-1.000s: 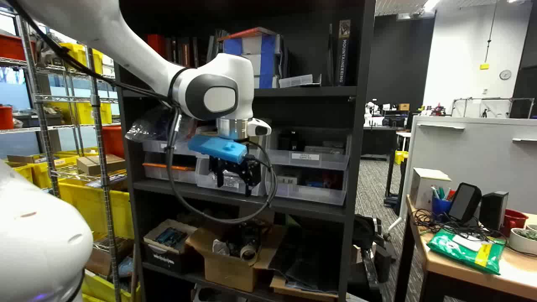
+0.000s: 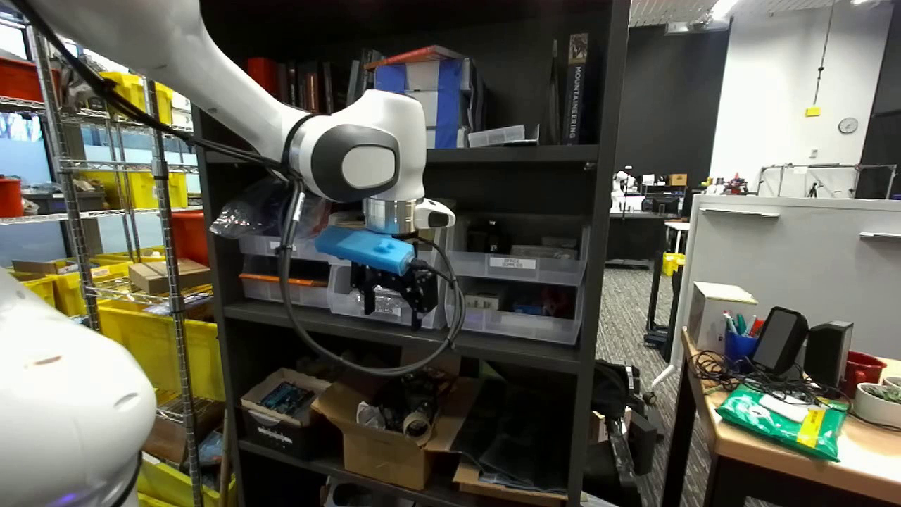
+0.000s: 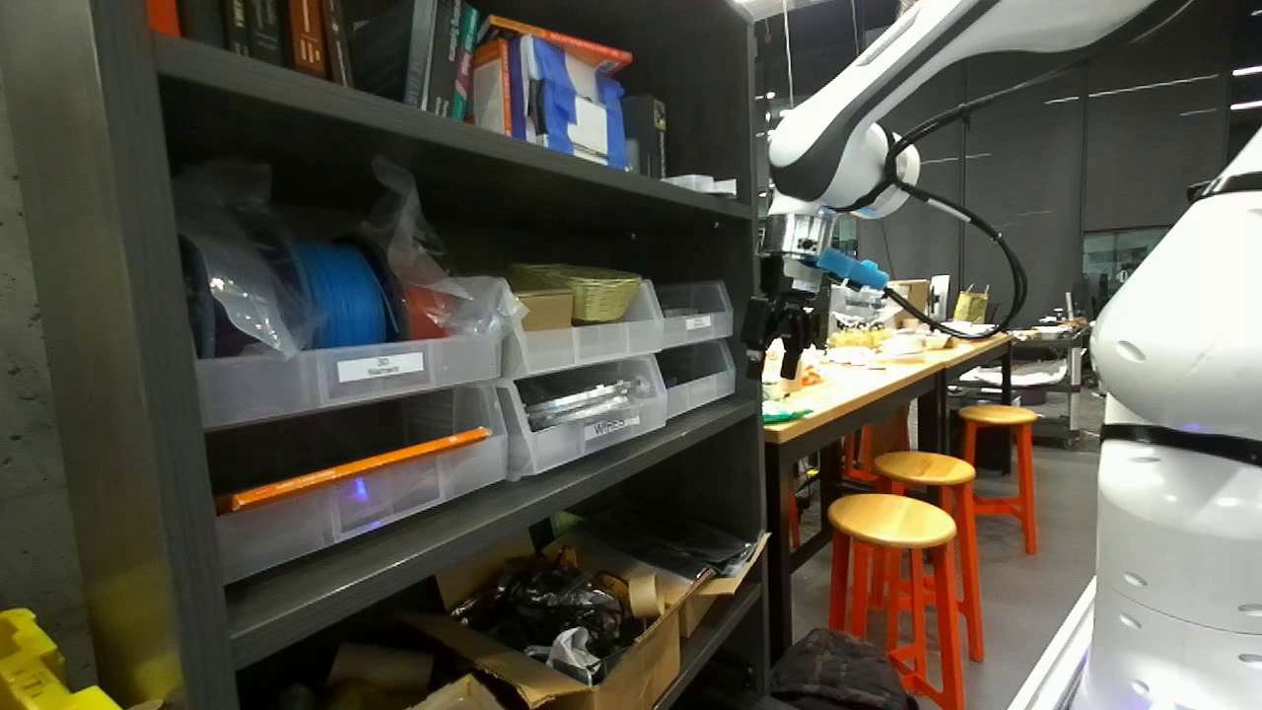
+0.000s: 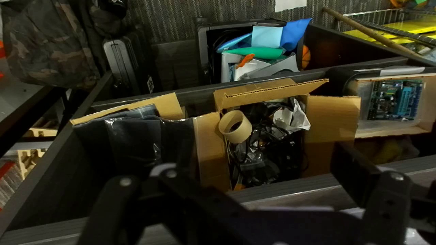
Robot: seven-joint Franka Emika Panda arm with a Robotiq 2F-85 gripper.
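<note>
My gripper (image 2: 393, 314) hangs pointing down in front of the dark shelf unit (image 2: 528, 345), at the height of the clear bins. Its black fingers stand apart, and nothing shows between them. Seen from the side, the gripper (image 3: 772, 360) is out in front of the shelf, near its far end. In the wrist view, one finger (image 4: 353, 175) shows at the right, above an open cardboard box (image 4: 333, 122) on the lower shelf. That box holds black cables, crumpled white paper (image 4: 292, 118) and a tape roll (image 4: 241, 130).
Clear bins (image 3: 444, 367) with filament, wires and a basket (image 3: 597, 294) fill the middle shelf. Books (image 3: 432, 59) stand above. A smaller box with circuit boards (image 2: 287, 401) sits below left. A wooden desk (image 2: 811, 460) with cluttered items is at right. Open air surrounds the gripper.
</note>
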